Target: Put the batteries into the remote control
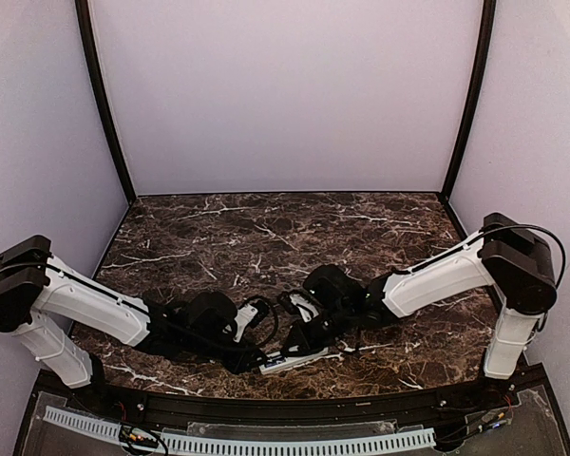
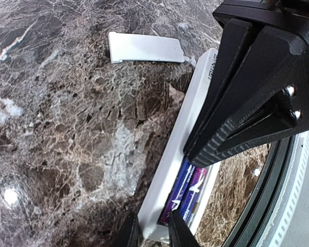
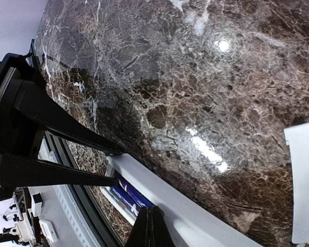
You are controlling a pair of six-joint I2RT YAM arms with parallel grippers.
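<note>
The white remote lies at the table's front, battery bay up, with batteries inside, blue and purple, also visible in the right wrist view [image 3: 131, 193]. My left gripper is at the remote's near end, its tips low in the left wrist view; in the right wrist view its fingers stand apart at that end. My right gripper is shut over the bay, its tips resting at the batteries with nothing visible between them. The white battery cover [image 2: 144, 47] lies loose on the marble beside the remote.
The marble table [image 1: 285, 237] is clear behind both arms. The front edge rail [image 1: 285, 404] runs close to the remote. Walls stand at the back and sides.
</note>
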